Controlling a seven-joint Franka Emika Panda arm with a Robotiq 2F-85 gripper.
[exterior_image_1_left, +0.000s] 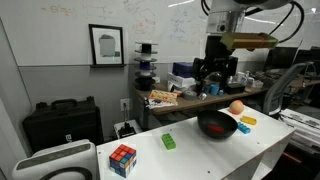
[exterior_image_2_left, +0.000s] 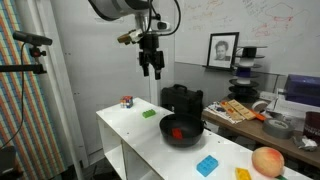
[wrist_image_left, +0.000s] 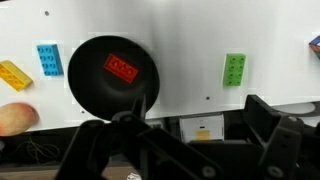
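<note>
In the wrist view my gripper is open, its two fingers wide apart and nothing between them. It hangs well above the white table, as exterior view 2 shows the gripper (exterior_image_2_left: 151, 72) high over the surface. A black bowl (wrist_image_left: 88, 95) holds a red block (wrist_image_left: 121, 68); in the wrist view the left finger overlaps the bowl's near edge. A green block (wrist_image_left: 234, 70) lies alone on the table, to the left of the bowl. Right of the bowl are a blue block (wrist_image_left: 50, 60), a yellow block (wrist_image_left: 14, 76) and an orange-pink round fruit (wrist_image_left: 16, 119).
A colourful puzzle cube (exterior_image_1_left: 123, 160) stands beside a white appliance (exterior_image_1_left: 55, 163) at one end of the table. Behind the table are a wooden surface with boxes and a dark rack (exterior_image_1_left: 146, 68), plus a black case (exterior_image_1_left: 63, 122). Bare table (exterior_image_1_left: 190, 155) surrounds the green block.
</note>
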